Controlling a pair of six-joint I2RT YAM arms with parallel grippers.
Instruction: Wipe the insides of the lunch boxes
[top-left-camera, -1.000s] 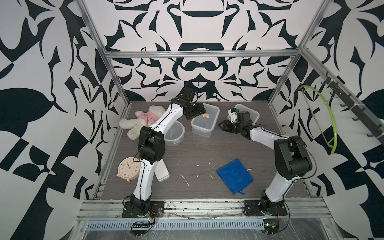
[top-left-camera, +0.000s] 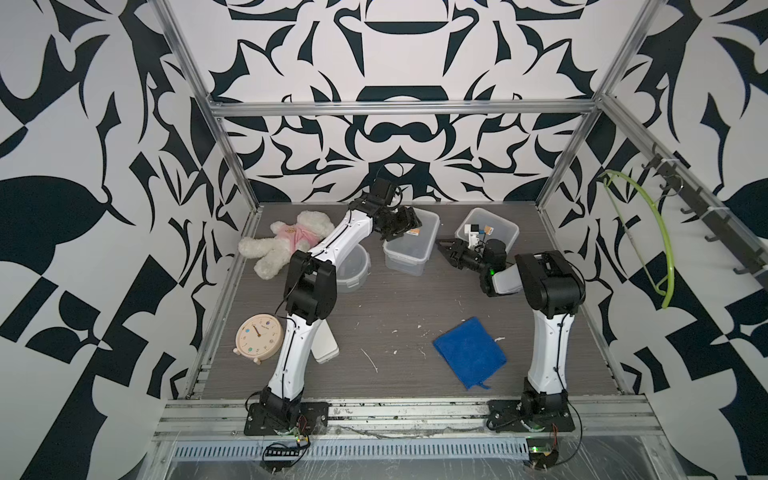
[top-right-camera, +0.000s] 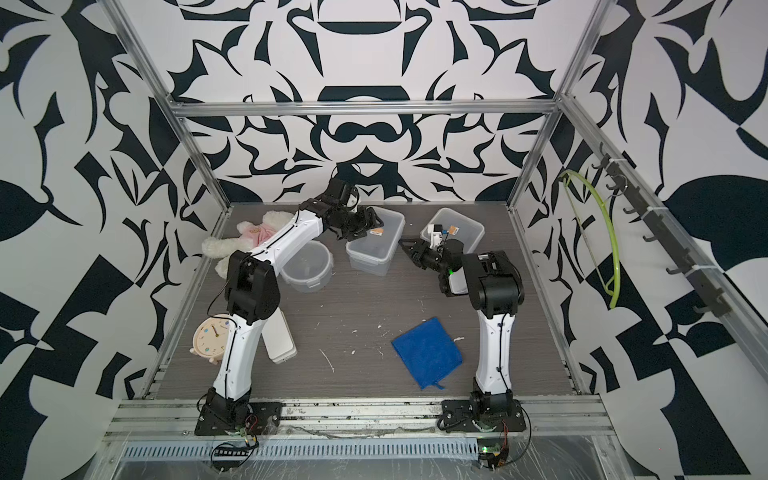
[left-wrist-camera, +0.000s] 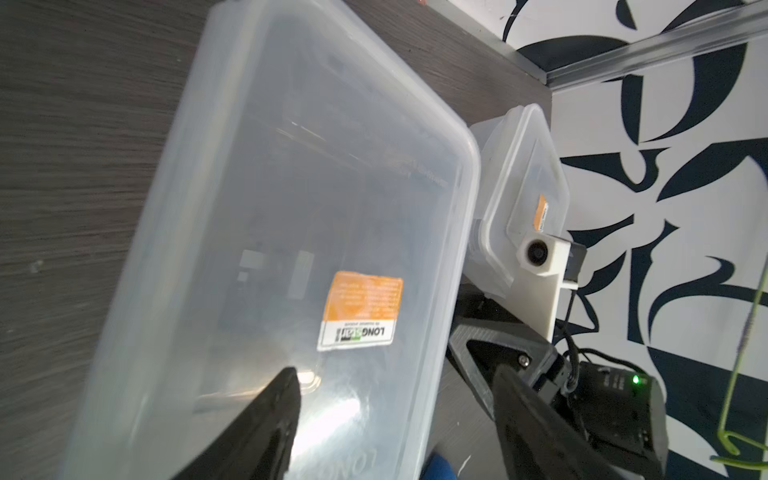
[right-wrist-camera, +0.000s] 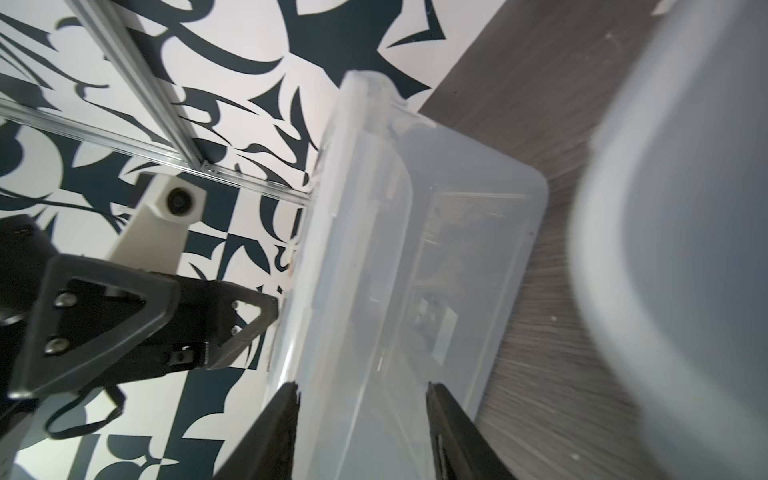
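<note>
In the top left view, the middle clear lunch box (top-left-camera: 404, 254) stands at the back centre, an orange-and-white label (left-wrist-camera: 360, 310) on it. Over its left part, my left gripper (top-left-camera: 412, 224) is open, fingers apart with nothing seen between them. A second clear lunch box (top-left-camera: 504, 228) is at the back right, partly behind my right gripper (top-left-camera: 444, 249). That gripper is open too, pointing left at the middle box from its right side. A round clear container (top-left-camera: 352, 272) sits left, partly under my left arm. A blue cloth (top-left-camera: 470, 352) lies flat at front right.
A white teddy bear (top-left-camera: 276, 249) lies at the back left. Near the left side are a round clock (top-left-camera: 259, 337) and a white case (top-left-camera: 325, 344), partly behind my left arm. Bare table with small scraps spreads across the front centre.
My left gripper has shifted slightly right over the middle box. The right arm's elbow has swung inward to the left, its gripper turning while staying near the same spot. The boxes and cloth look unmoved.
</note>
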